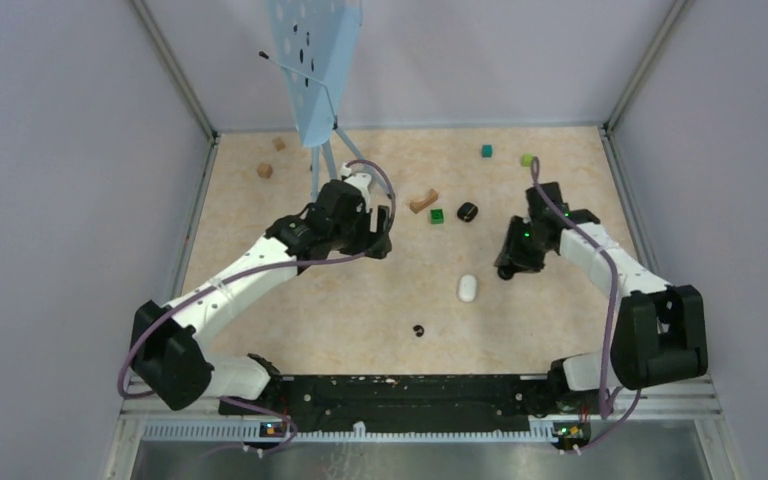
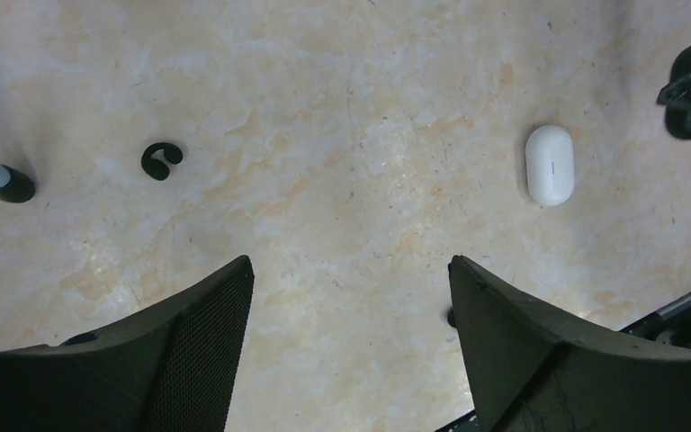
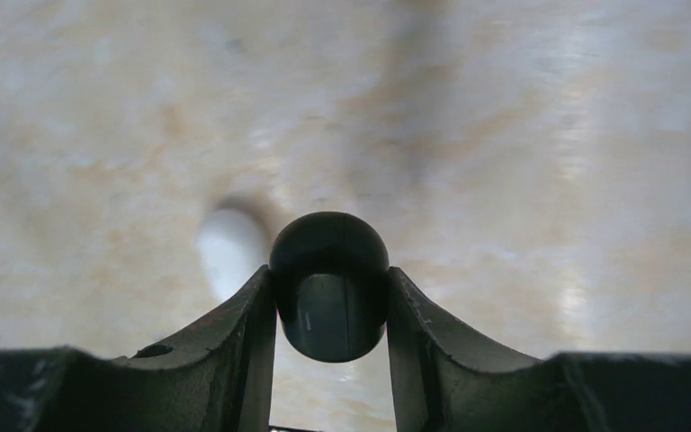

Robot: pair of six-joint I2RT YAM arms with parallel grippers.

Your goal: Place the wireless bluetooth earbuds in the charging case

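Observation:
A dark, glossy rounded case (image 3: 328,238) is pinched between the fingertips of my right gripper; in the top view it hangs right of the white pill-shaped object. Whether it has a lid that opens does not show. My left gripper stands open above the table, with bare tabletop between its fingers. Beyond its left finger, a curled black earbud-like piece (image 2: 164,160) lies on the table. A similar small black piece (image 1: 419,330) rests near the front; in the left wrist view the right finger mostly hides it.
A white pill-shaped object (image 1: 467,288) lies mid-table. Farther back are a black rounded object (image 1: 467,212), a green cube (image 1: 437,216) and a wooden block (image 1: 424,201). A light blue stand (image 1: 320,90) rises behind my left arm. The front middle is mostly clear.

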